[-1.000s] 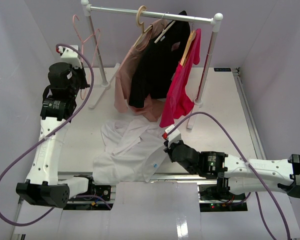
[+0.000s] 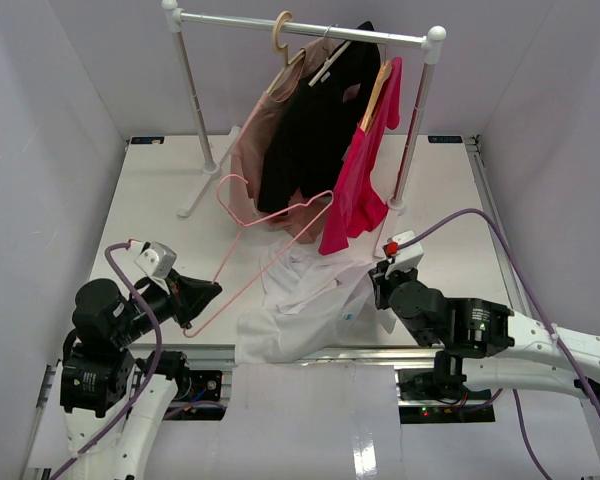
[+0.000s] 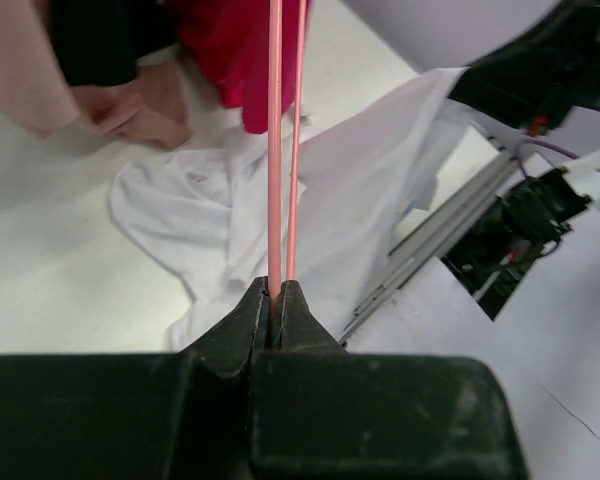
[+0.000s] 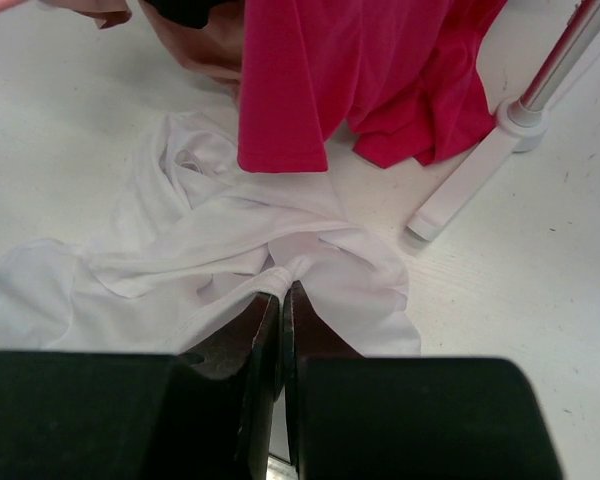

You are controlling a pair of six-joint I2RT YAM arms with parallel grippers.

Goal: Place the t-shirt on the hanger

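A pink wire hanger (image 2: 294,207) is held in my left gripper (image 2: 196,300), shut on its wire; in the left wrist view the pink wire (image 3: 275,150) runs up from between the fingertips. A white T-shirt (image 2: 290,320) lies crumpled on the table below the hanger. My right gripper is shut on a fold of the shirt, whose right part is raised toward it. The hanger reaches across above the shirt, between the two grippers.
A white rail (image 2: 230,22) at the back carries pink, black and magenta garments on hangers. Its right foot (image 4: 460,190) stands beside the shirt. Bare table shows at the far left and right.
My left gripper came down and toward the front from the back left, swinging the hanger rightward over the table. My right gripper moved slightly right, drawing the shirt with it.
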